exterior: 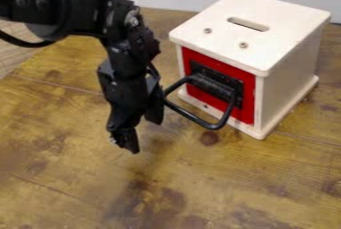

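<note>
A black robot arm hangs down from the upper left, and its gripper [131, 129] is low over the wooden floor, left of a white wooden box [286, 89]. The box has a red front panel [242, 74] with a black fitting, from which a black looped handle [213, 123] sticks out toward the gripper. The handle's near end is beside the gripper's body; whether they touch is unclear. The fingertips are dark, and their opening is hard to make out.
The wooden surface [160, 193] is clear in front and to the left. A light wall runs behind the box at the top right.
</note>
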